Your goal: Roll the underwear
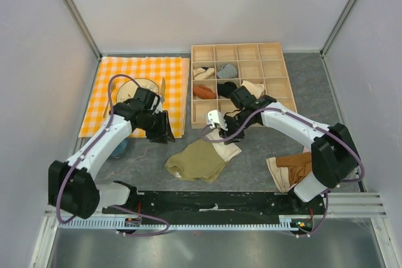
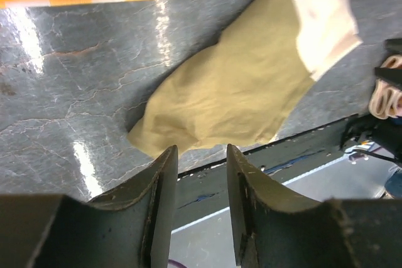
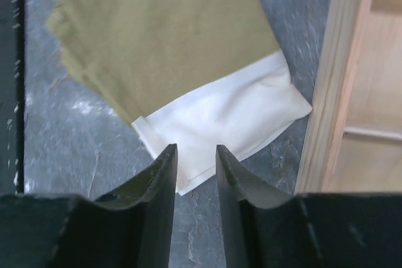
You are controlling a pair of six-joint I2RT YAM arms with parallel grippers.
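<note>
The olive underwear point(image 1: 198, 160) with its white waistband point(image 1: 227, 149) lies spread out, slanting, on the grey table. In the left wrist view its lower olive end point(image 2: 164, 131) has a small folded corner. Up and to the left of that end, my left gripper point(image 1: 164, 139) stands open, its fingers point(image 2: 163, 186) parted with nothing between them. My right gripper point(image 1: 233, 139) is over the waistband side, also open. Its fingers point(image 3: 164, 180) are apart and hold no cloth, and part of the white band point(image 3: 229, 108) shows beyond them.
A wooden divider box point(image 1: 199, 114) with rolled cloths stands behind the underwear, close to my right gripper. At the left lies an orange checked mat point(image 1: 103, 95) with a plate. Folded brown cloth point(image 1: 295, 169) is at the right. The table's lower left has a blue bowl on it.
</note>
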